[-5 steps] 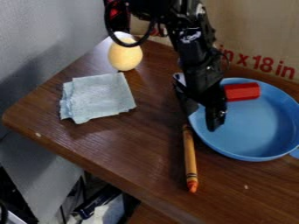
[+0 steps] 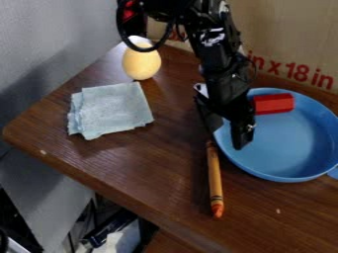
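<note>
My black gripper (image 2: 227,126) is low at the left rim of a light blue pan (image 2: 294,146), pointing down; its fingers are dark and I cannot tell whether they are open or shut. A red utensil (image 2: 274,103) sits at the back of the pan, partly hidden by the gripper. An orange crayon (image 2: 215,186) lies on the wooden table left of the pan, its upper end near the gripper.
A folded pale cloth (image 2: 109,109) lies on the left of the table (image 2: 126,183), with a yellow egg-shaped object (image 2: 141,61) behind it. A cardboard box (image 2: 291,49) stands at the back. The front-left tabletop is clear.
The arm and gripper have shifted very slightly about the pan's left rim; the other objects have not moved.
</note>
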